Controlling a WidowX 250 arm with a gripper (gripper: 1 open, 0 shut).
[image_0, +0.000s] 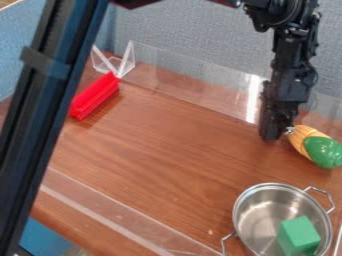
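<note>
The black gripper (281, 126) hangs down at the right rear of the wooden table, its lower end right beside the orange end of an orange-and-green object (321, 150), which looks like a toy vegetable or bottle lying on its side. The fingers are dark and partly hidden, so whether they are open or closed on it cannot be told.
A steel pot (254, 225) with a green block (298, 236) inside stands at the front right. A red brush-like object (94, 95) and a clear plastic stand (112, 62) are at the back left. The table's middle is clear. My own dark arm crosses the left.
</note>
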